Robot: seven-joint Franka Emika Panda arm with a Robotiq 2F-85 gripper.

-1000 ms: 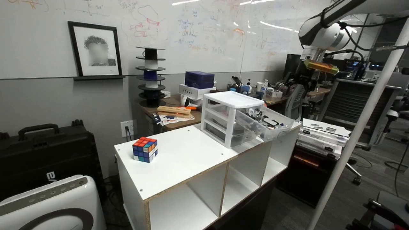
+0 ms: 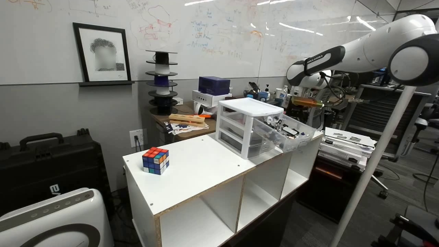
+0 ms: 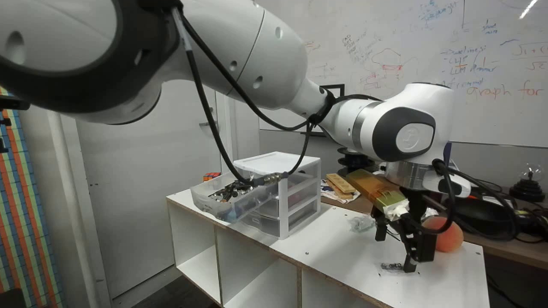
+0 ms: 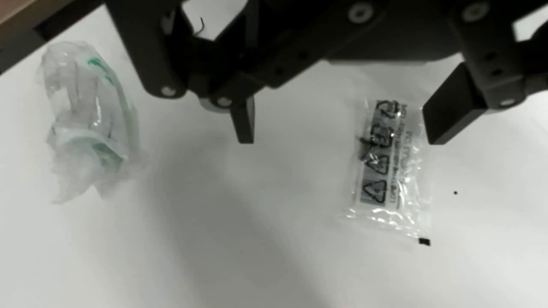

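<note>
My gripper (image 3: 395, 250) is low over the near part of the white shelf top, its fingers wide apart and nothing held. Below them in the wrist view lies a small clear packet (image 4: 390, 164) with black recycling marks, closer to the right finger (image 4: 452, 110). A crumpled clear plastic wrapper (image 4: 90, 120) with green marks rests to the left, outside the left finger (image 4: 244, 120). Exterior view 2 has the packet (image 3: 391, 266) beside a fingertip and the wrapper (image 3: 362, 223) further back. In exterior view 1 the fingers are hidden.
A white drawer unit (image 3: 277, 160) stands mid-shelf, its top drawer (image 3: 218, 205) pulled out and full of small parts. An orange-pink ball (image 3: 448, 235) sits behind the gripper. At the far end of the shelf is a Rubik's cube (image 2: 156, 161), with bare surface around it.
In exterior view 1 the arm has come down and to the left, from above the chairs toward the shelf. The cube and drawer unit have stayed put.
</note>
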